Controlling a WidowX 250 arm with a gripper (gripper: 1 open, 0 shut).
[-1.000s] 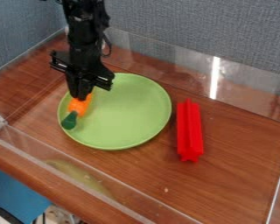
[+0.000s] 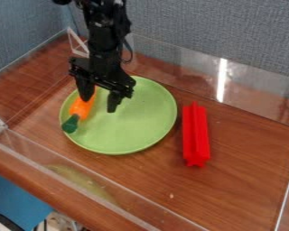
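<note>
A black gripper (image 2: 101, 90) hangs from the top over the left part of a green plate (image 2: 135, 126), its fingers apart and pointing down. An orange carrot (image 2: 82, 106) with a green top lies on the plate's left side, just left of and below the gripper, partly behind it. I see nothing held between the fingers.
A red block-like object (image 2: 195, 135) lies on the wooden table (image 2: 231, 180) right of the plate. Clear low walls edge the table. A grey panel stands behind, and the table's right part is mostly bare.
The gripper has moved a little to the right over the plate, away from above the carrot, showing more of it. The carrot and red object look unmoved.
</note>
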